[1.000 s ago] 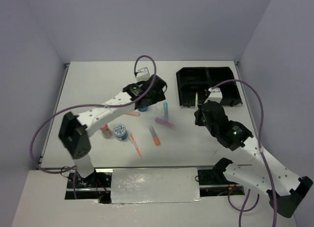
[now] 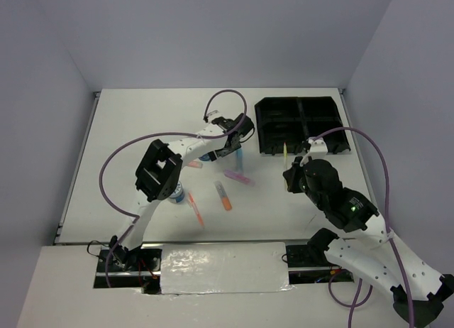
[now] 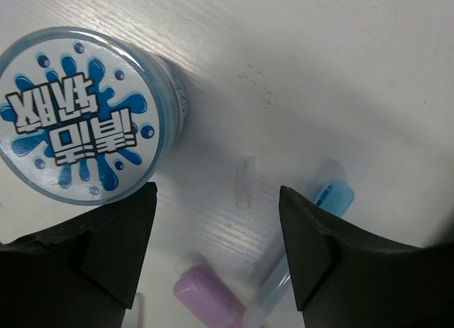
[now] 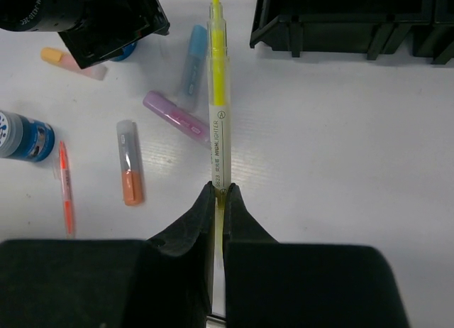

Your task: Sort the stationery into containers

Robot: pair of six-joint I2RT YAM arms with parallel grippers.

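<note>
My left gripper (image 2: 216, 147) hangs open low beside a round lidded tub (image 3: 78, 118), with the blue marker (image 3: 333, 200) and pink marker (image 3: 206, 296) near its fingers. My right gripper is shut on a yellow highlighter (image 4: 220, 129), held upright in the image just left of and in front of the black divided container (image 2: 298, 122). An orange-capped marker (image 4: 130, 165), a red pen (image 4: 66, 189), an orange-yellow marker (image 4: 64, 58) and a blue jar (image 4: 28, 136) lie on the white table (image 2: 142, 115).
The back left of the table is clear, as is the area in front of the container. The left arm spans the left-middle table, partly hiding items beneath it. Grey walls surround the table.
The left gripper has shifted right, settling lower over the tub and blue marker. The right arm has moved slightly toward the front, still holding the highlighter.
</note>
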